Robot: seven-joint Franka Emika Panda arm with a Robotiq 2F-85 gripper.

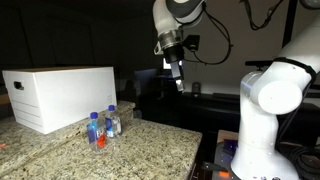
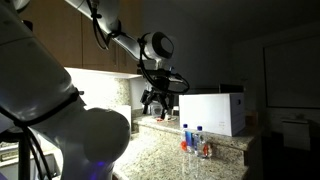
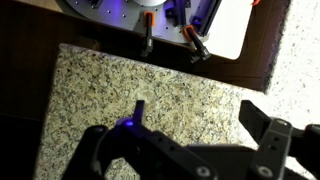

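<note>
My gripper [image 1: 175,72] hangs high over the counter, pointing down. In the wrist view its two dark fingers [image 3: 97,140] stand wide apart, with only speckled counter and the mounting plate's edge seen beyond them, so it is open and empty. Two clear plastic bottles with blue caps [image 1: 92,128] stand upright close together on the granite counter [image 1: 150,145], well away from the gripper. The same bottles [image 2: 199,141] show near the counter's edge in exterior view 2.
A large white box [image 1: 60,97] stands behind the bottles. The robot's mounting plate, held by clamps with black and orange handles, lies at the top of the wrist view. The counter beneath the gripper is clear.
</note>
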